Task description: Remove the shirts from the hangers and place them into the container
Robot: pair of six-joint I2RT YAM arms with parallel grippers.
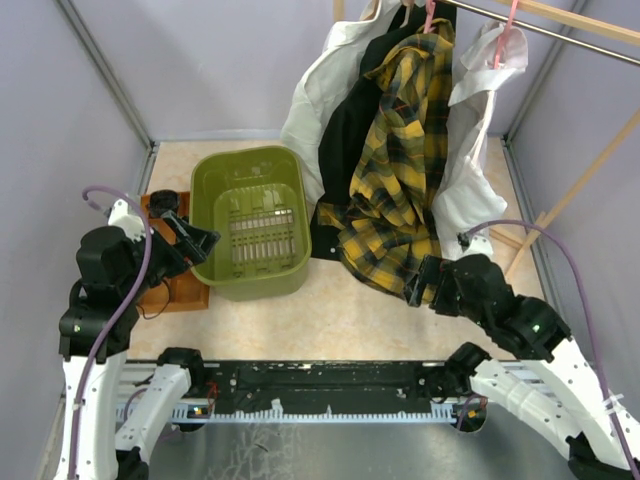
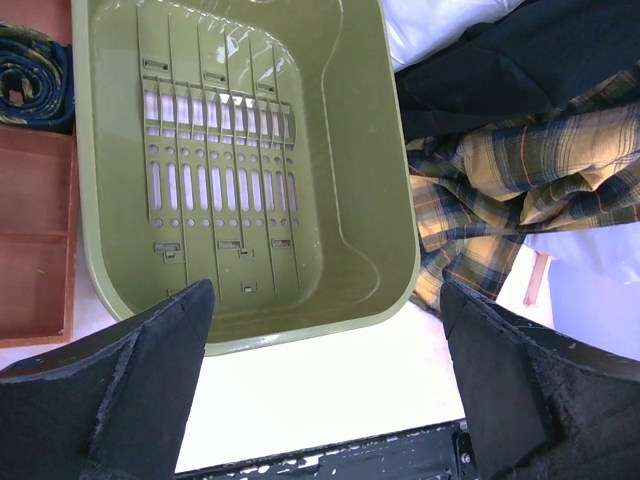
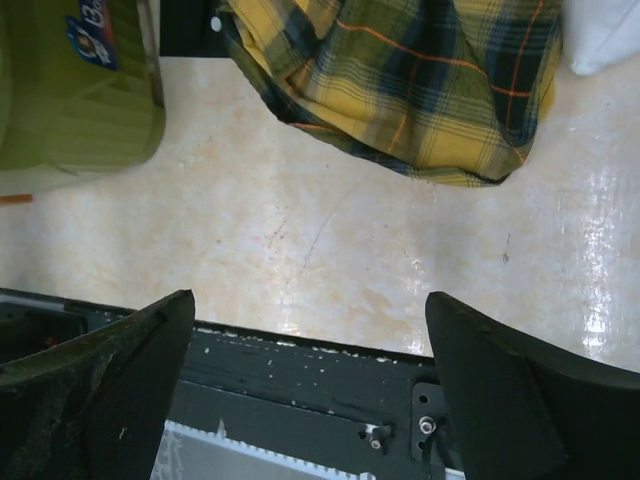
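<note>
A yellow and dark green plaid shirt hangs from a pink hanger on the metal rail, its lower part reaching down near the table. In the right wrist view the shirt's hem lies ahead of my right gripper, which is open and empty. From above, that gripper appears at the hem's lower right corner; whether it touches cannot be told. My left gripper stands open with nothing between its fingers, at the left edge of the green basket.
Black cloth and a white garment hang left of the shirt, another white garment right of it. The basket is empty. A brown tray lies beside it, on its left. The front of the table is clear.
</note>
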